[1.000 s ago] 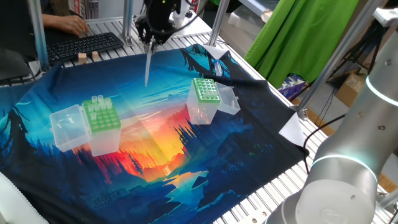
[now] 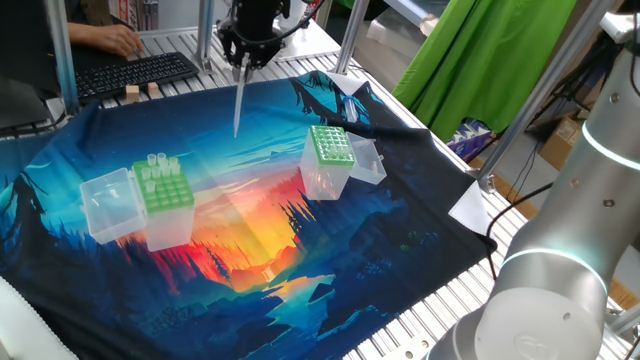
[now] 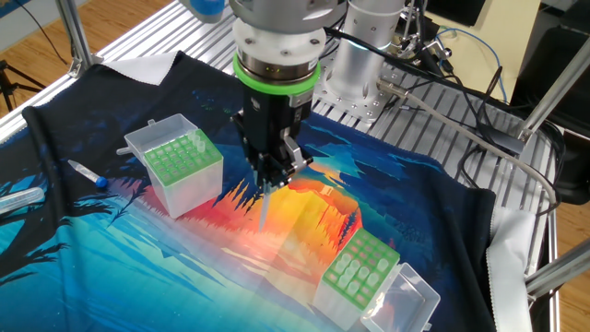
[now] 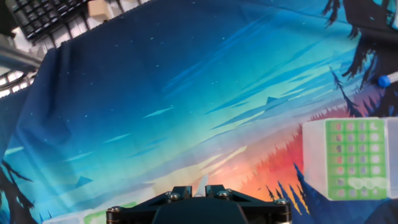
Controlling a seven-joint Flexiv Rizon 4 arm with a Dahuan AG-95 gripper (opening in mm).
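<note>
Held above the cloth, a slim translucent pipette tip [image 2: 239, 102] points downward, with my gripper [image 2: 244, 63] shut on its upper end. In exterior view 2 the tip [image 3: 265, 212] hangs below the gripper [image 3: 267, 183], between the two boxes. Only a short piece of the tip [image 4: 203, 181] shows past the fingers in the wrist view. One clear box with a green rack [image 2: 168, 192] has several tips standing up from it. The other green-topped box [image 2: 332, 146] stands farther right in exterior view 1; whether its holes are filled is hard to tell.
Each box has its clear lid opened to one side, such as the lid [image 2: 110, 205]. A blue-capped pen [image 3: 89, 174] lies on the cloth near one box. A keyboard [image 2: 135, 73] and a person's hand [image 2: 112, 40] are at the back. Bare cloth separates the boxes.
My gripper has shifted only very slightly, with the tip still in it. Both boxes have stayed in place.
</note>
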